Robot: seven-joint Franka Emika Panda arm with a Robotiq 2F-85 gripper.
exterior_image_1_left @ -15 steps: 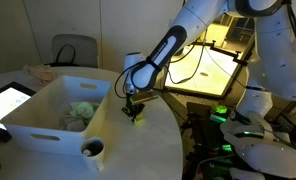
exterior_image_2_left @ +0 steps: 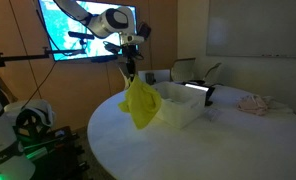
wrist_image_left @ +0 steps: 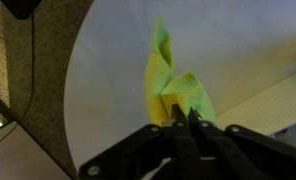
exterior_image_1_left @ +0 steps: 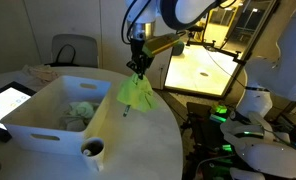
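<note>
A yellow-green cloth (exterior_image_1_left: 137, 93) hangs from my gripper (exterior_image_1_left: 141, 73), which is shut on its upper part above the white table. In exterior view 2 the yellow cloth (exterior_image_2_left: 141, 103) drapes well below the gripper (exterior_image_2_left: 130, 75), in front of the box. The wrist view shows the cloth (wrist_image_left: 173, 85) spreading out beyond the dark fingers (wrist_image_left: 179, 118), with the pinched part mostly hidden between them.
A white open box (exterior_image_1_left: 46, 133) holding pale green cloth (exterior_image_1_left: 82, 113) stands left of the gripper. Nearer the camera is a white cup (exterior_image_1_left: 93, 152) with dark contents. A pinkish cloth (exterior_image_2_left: 255, 105) lies farther along the table. The table's right part (exterior_image_1_left: 153, 150) is clear.
My gripper has risen from close to the table, lifting the yellow cloth, which was bunched low and now hangs stretched out. The box and cup have stayed put.
</note>
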